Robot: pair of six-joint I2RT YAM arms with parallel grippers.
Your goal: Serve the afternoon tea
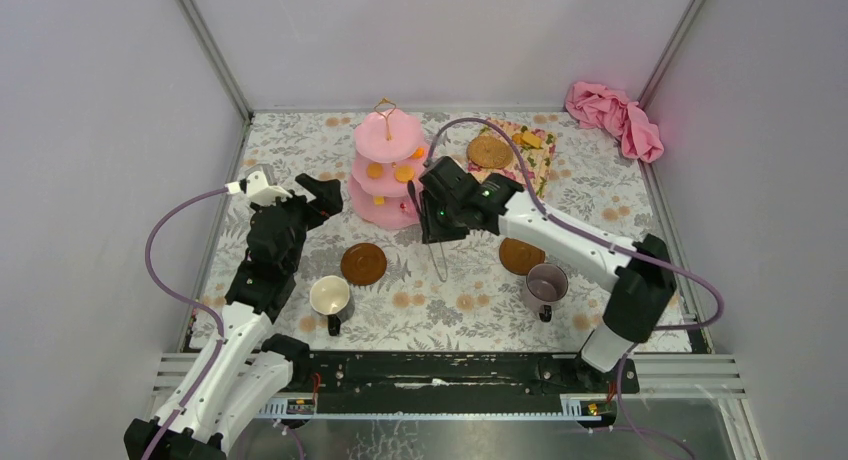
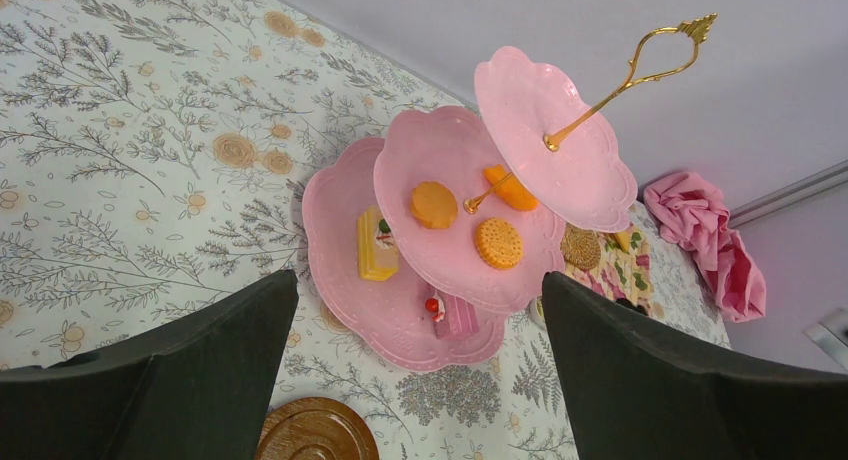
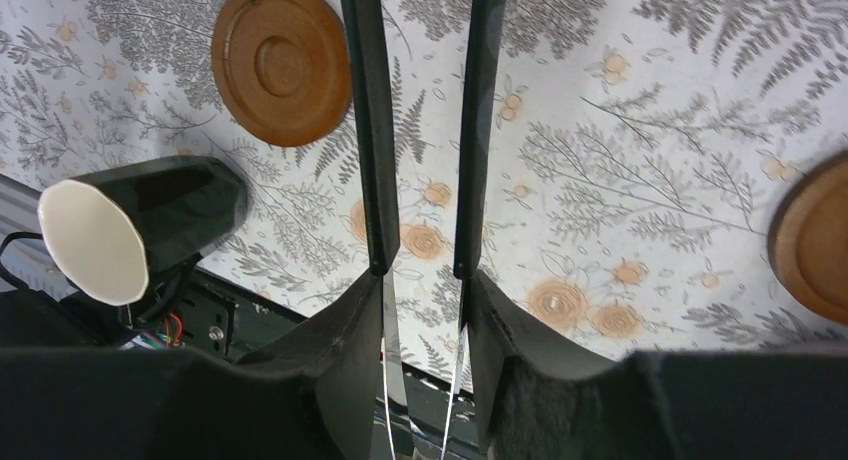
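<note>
A pink three-tier stand [image 1: 385,145] at the back centre holds orange pastries [image 2: 497,242], a yellow cake [image 2: 376,260] and a pink cake [image 2: 457,320]. My right gripper is shut on a pair of tongs [image 3: 375,140], held over open tabletop in front of the stand's right side. No pastry shows between the visible tong arms. My left gripper is open and empty, left of the stand. Brown saucers [image 1: 363,263] lie left and right, each with a cup near it: a white-lined cup [image 1: 330,293] and a grey-looking cup [image 1: 545,285].
A floral mat [image 1: 535,175] with a round woven piece [image 1: 489,152] lies back right, a pink cloth [image 1: 613,117] in the corner. The middle front of the table is clear.
</note>
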